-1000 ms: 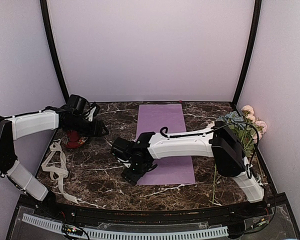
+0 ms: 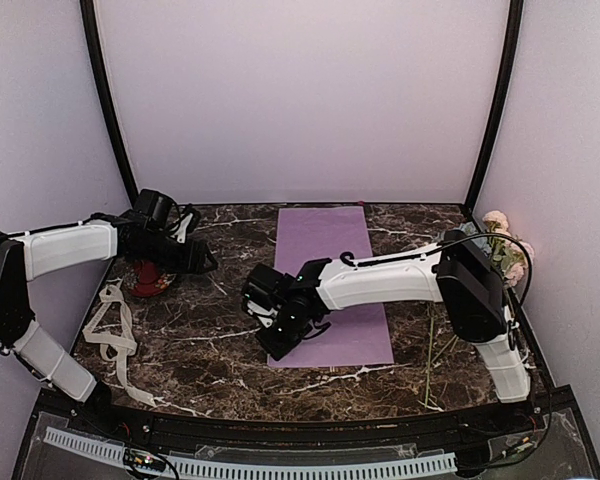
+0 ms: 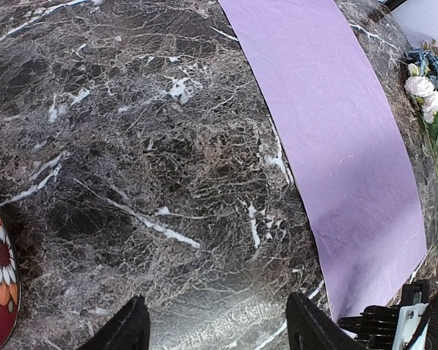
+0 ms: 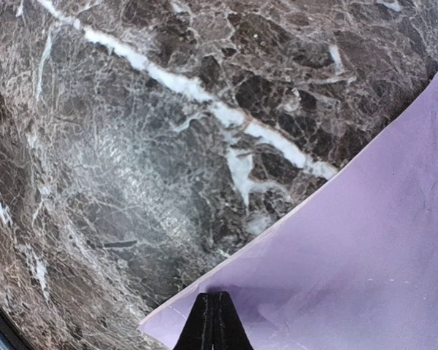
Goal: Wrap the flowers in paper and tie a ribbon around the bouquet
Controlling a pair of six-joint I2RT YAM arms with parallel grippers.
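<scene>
The purple wrapping paper point(image 2: 320, 232) lies flat on the dark marble table. Over its near left corner is my right gripper, shut with nothing between its fingers; the paper corner point(image 4: 155, 321) shows outside them, to the left. Far left, my left gripper stands open above bare marble. Fake flowers point(image 2: 505, 245) with pink and blue heads lie along the right side, and some white blooms point(image 3: 427, 91) show in the left wrist view. A pale ribbon point(image 2: 118, 345) is spread loosely at the left edge.
Beneath my left arm, a red flowered object point(image 3: 1, 273) sits partly hidden. Thin green stems point(image 2: 429, 362) lie between the paper and the right wall. Marble between the ribbon and the paper is clear.
My right gripper closed at the near left corner of the purple wrapping paper but didn't catch hold of it. In the top view that arm has moved slightly right and away from the front edge. The left arm has stayed still.
</scene>
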